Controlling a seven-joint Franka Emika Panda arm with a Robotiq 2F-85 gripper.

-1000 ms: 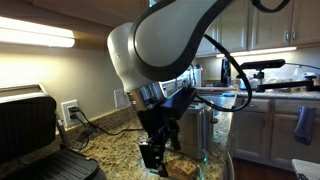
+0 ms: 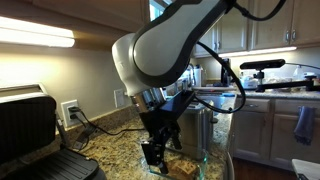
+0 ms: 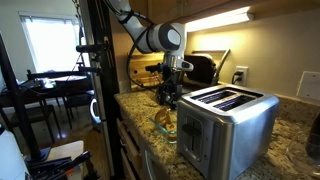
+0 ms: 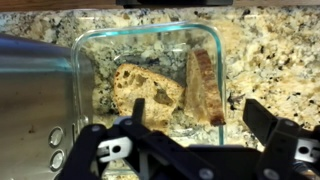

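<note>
Two pieces of brown bread lie in a clear glass dish [image 4: 150,38] on the granite counter. A flat slice [image 4: 142,92] rests toward the dish's middle, and a second piece [image 4: 205,88] stands more upright along the right side. Above the dish is my gripper, open, its dark fingers wide apart with nothing between them. In exterior view 1 the gripper [image 2: 162,150] hangs close over the bread [image 2: 181,168], whose lower part is cut off by the frame edge. Exterior view 2 shows the dish [image 3: 170,131] just to the left of the toaster.
A large silver toaster [image 3: 225,125] stands right beside the dish, also filling the left edge of the wrist view. A dark open grill [image 2: 50,165] lies at the left in exterior view 1. Bare granite [image 4: 270,60] extends right of the dish in the wrist view.
My arm has shifted slightly downward in exterior view 1, over the bread. The bread appears to stay in place.
</note>
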